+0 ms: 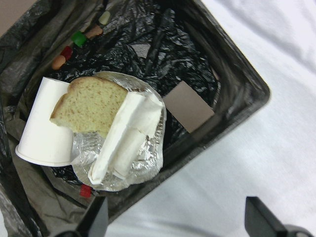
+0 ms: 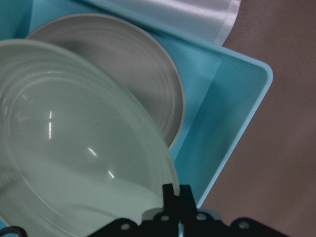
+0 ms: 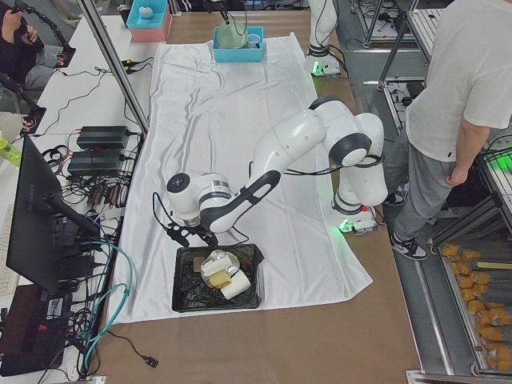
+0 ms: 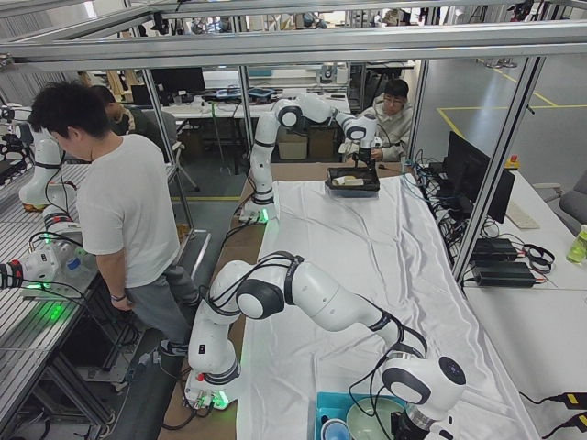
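A black bag-lined bin (image 3: 184, 284) holds a white paper cup (image 1: 42, 123), a bread slice (image 1: 84, 103), a foil dish (image 1: 148, 158), white folded paper (image 1: 118, 138), a cardboard square (image 1: 188, 104) and small bits. My left gripper is open above the bin's edge. At the far end, a blue bin (image 2: 232, 103) holds a grey plate (image 2: 148, 74) and a small blue cup (image 4: 336, 433). My right gripper is shut on the rim of a pale green plate (image 2: 74, 148), held over that bin.
A white cloth (image 3: 224, 120) covers the table, largely clear between the bins. A monitor (image 3: 40, 232), cables and power units line one side. A person (image 4: 128, 202) stands beside the frame on the other.
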